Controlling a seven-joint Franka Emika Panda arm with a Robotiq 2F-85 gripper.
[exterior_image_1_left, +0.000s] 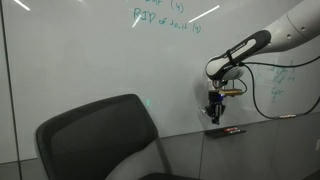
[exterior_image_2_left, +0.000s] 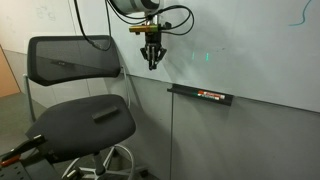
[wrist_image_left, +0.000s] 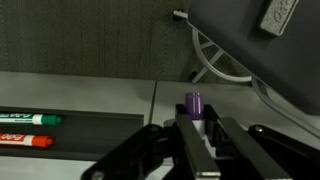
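Note:
In the wrist view a marker with a purple cap (wrist_image_left: 194, 104) and a pale body points away from me, and my gripper is shut on it. Seen from outside, the gripper (exterior_image_1_left: 214, 112) hangs close to the whiteboard (exterior_image_1_left: 100, 75), near its lower edge. The second exterior view puts the gripper (exterior_image_2_left: 153, 56) above and to the left of the marker tray (exterior_image_2_left: 200, 95). The held marker is hard to make out in both exterior views.
On the dark tray (wrist_image_left: 100, 134) lie a green marker (wrist_image_left: 30, 119) and a red marker (wrist_image_left: 26, 140). A black office chair (exterior_image_2_left: 80, 127) stands by the board, with a dark block (exterior_image_2_left: 104, 113) on its seat. Writing (exterior_image_1_left: 167, 18) marks the board.

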